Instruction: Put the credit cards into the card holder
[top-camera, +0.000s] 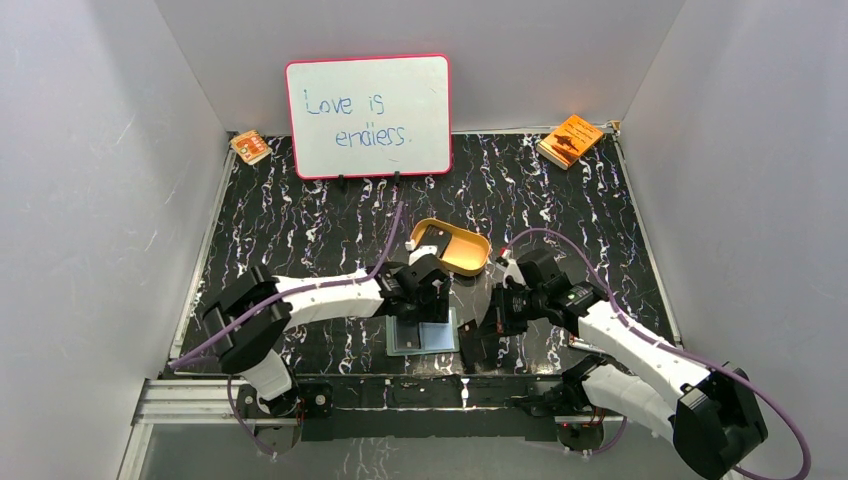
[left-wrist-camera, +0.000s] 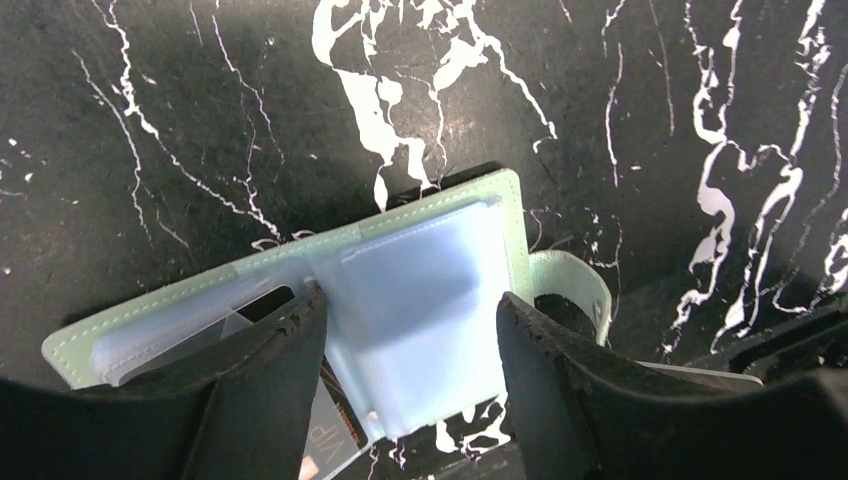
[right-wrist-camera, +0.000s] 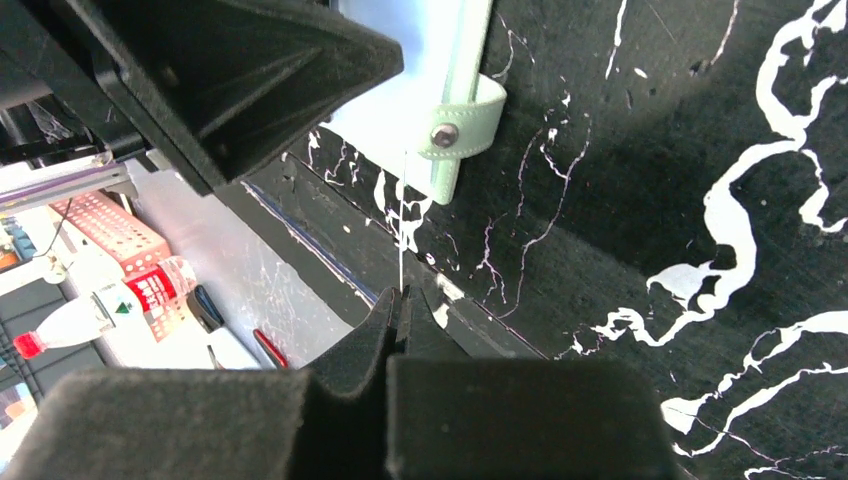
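Observation:
The card holder (top-camera: 435, 338) lies at the front centre; a dark card shows in its left pocket (left-wrist-camera: 338, 430), and the right pocket is clear blue. My left gripper hovers over the holder, fingers apart with nothing visible between them. Beside the holder's strap side, my right gripper (top-camera: 485, 325) is shut on a dark credit card (top-camera: 472, 345), seen edge-on as a thin line in the right wrist view (right-wrist-camera: 402, 235). An orange tray (top-camera: 465, 255) behind holds a dark card, partly hidden by the left arm.
A whiteboard (top-camera: 368, 116) stands at the back, with books (top-camera: 568, 140) in both rear corners. Markers (top-camera: 585, 345) lie at the right under the right arm.

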